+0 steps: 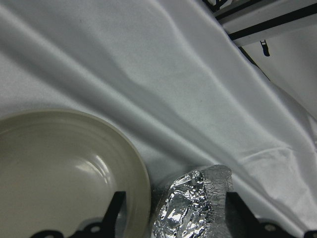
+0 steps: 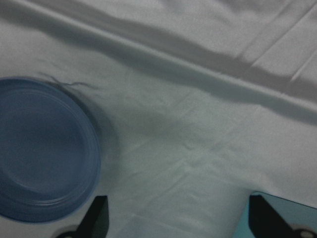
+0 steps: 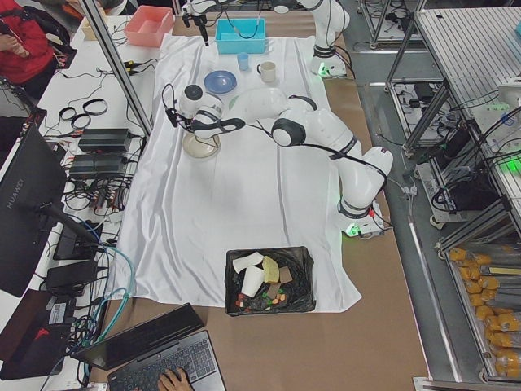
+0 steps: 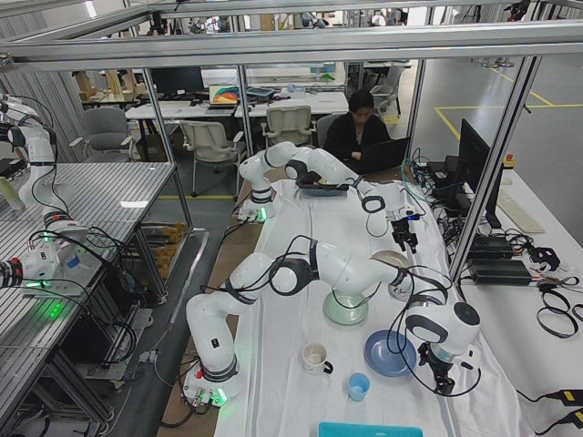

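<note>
A beige plate (image 1: 69, 168) lies on the white cloth, with a crumpled foil-wrapped item (image 1: 190, 208) beside its right rim. My left gripper is open above them, one finger over the plate rim, the other over the foil's right side. In the camera left view this gripper (image 3: 179, 122) is near the beige plate (image 3: 200, 148), at the cloth's far-left part. My right gripper is open and empty, above the cloth between a blue plate (image 2: 44, 148) and a turquoise bin (image 2: 282, 213).
A green plate (image 4: 346, 309), white mug (image 4: 314, 360) and blue cup (image 4: 358, 387) stand near the right arm. A black bin (image 3: 232, 281) with assorted scraps sits at the cloth's near end. The middle cloth is clear.
</note>
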